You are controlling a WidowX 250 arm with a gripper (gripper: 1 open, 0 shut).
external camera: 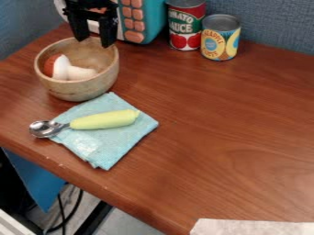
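Observation:
The black gripper [92, 27] hangs at the top left over a wooden bowl [81, 87], its two fingers pointing down and apart. In the bowl sits a white and red toy mushroom. A metal scoop with a pale yellow handle [105, 119] lies across a light blue folded cloth [113, 147] in front of the bowl.
Behind are a teal toy-like box [143, 23], a red sauce can [185, 26] and a yellow-labelled can [219, 39]. The right half of the wooden table [233, 128] is clear. Its front edge runs along the lower left.

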